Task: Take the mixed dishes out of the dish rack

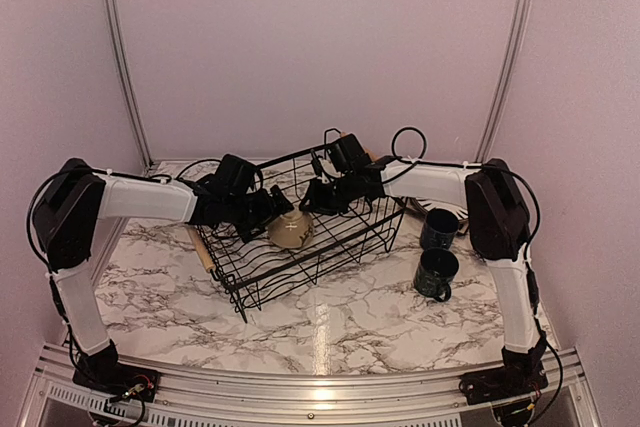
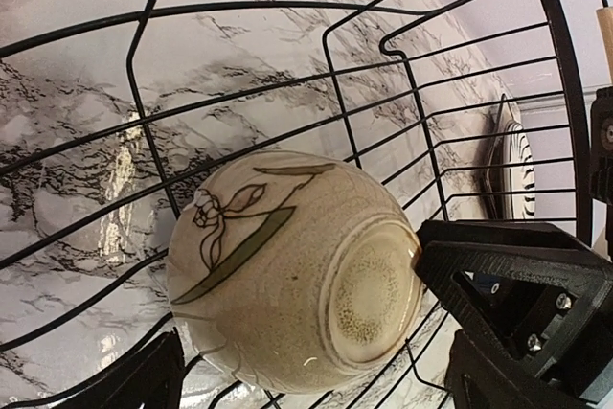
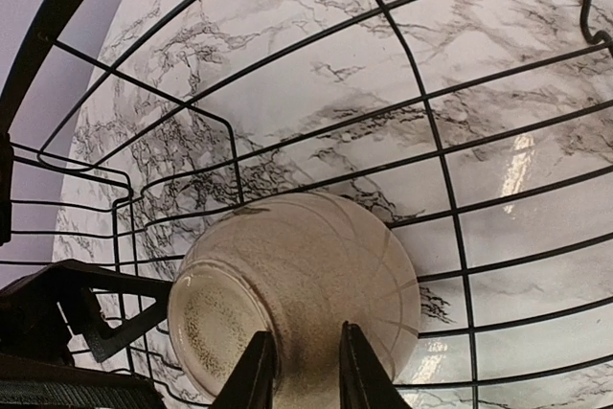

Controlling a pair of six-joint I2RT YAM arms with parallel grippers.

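Note:
An upturned cream bowl (image 1: 291, 233) with a painted flower rests tilted on the wires of the black dish rack (image 1: 318, 269). In the left wrist view, the bowl (image 2: 263, 265) shows its round foot on the right. My left gripper is open, its fingers spread to either side of the bowl. From the other side, my right gripper is shut on the foot of the bowl (image 3: 335, 256), one fingertip inside the ring and the other outside. Two dark mugs, one behind (image 1: 438, 229) and one in front (image 1: 436, 274), stand right of the rack.
Part of a stack of plates or similar dishes (image 1: 428, 207) shows behind the mugs, partly hidden by the right arm. A wooden handle (image 1: 200, 248) edges the rack's left side. Marble tabletop (image 1: 330, 337) lies clear in front.

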